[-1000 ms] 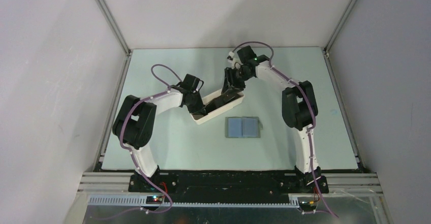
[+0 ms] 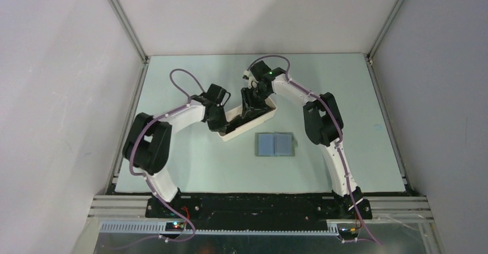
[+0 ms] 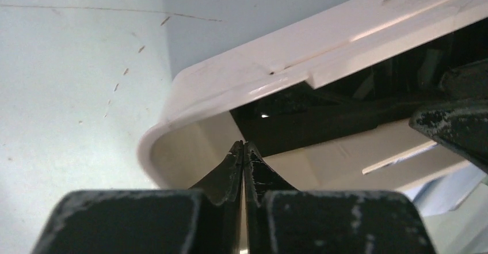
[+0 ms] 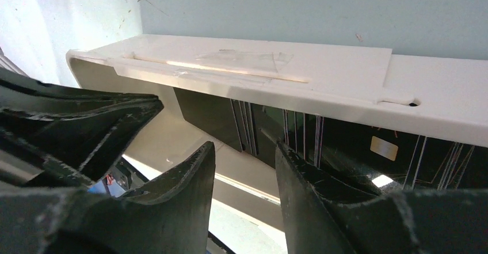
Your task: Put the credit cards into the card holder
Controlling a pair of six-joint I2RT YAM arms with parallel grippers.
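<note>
Black cards (image 4: 357,156) stand on edge in a row inside a long cream box (image 2: 251,129); a gold chip shows on one in the right wrist view. At the box's left end is my left gripper (image 2: 221,129), its fingertips pressed together with nothing seen between them; in its own view the shut gripper is over the box's end wall. My right gripper is over the cards, fingers parted, no card visibly between them. The blue card holder (image 2: 275,144) lies spread flat on the table, in front of the box.
The left gripper's dark fingers (image 4: 129,113) reach in close beside the right gripper, so both share the box. Its raised cream walls (image 3: 241,87) surround the cards. Bare table (image 2: 230,170) lies behind and on both sides.
My right arm has swung left and slightly down over the box during the last second. The left gripper has shifted only slightly. Box and holder have stayed put.
</note>
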